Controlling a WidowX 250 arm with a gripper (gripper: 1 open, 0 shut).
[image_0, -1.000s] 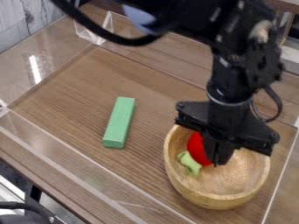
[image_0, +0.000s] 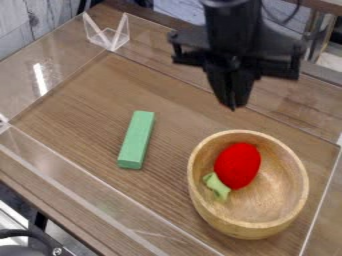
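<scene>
A wooden bowl (image_0: 251, 208) sits at the lower right of the camera view, holding a red oval object (image_0: 238, 165) and a small pale green piece (image_0: 218, 186) beside it. A green bar (image_0: 136, 139) lies on the table to its left. My gripper (image_0: 234, 70) hangs above and behind the bowl, over the back of the table, apart from the red object; whether anything is between its fingers is not clear, and none is seen there.
The wooden table (image_0: 74, 120) is mostly clear at left. A white wire-like object (image_0: 107, 30) stands at the back left. Dark cables or parts lie at the lower left corner.
My gripper has risen up and back, away from the bowl. The red object and green piece remain in the bowl, now more fully visible.
</scene>
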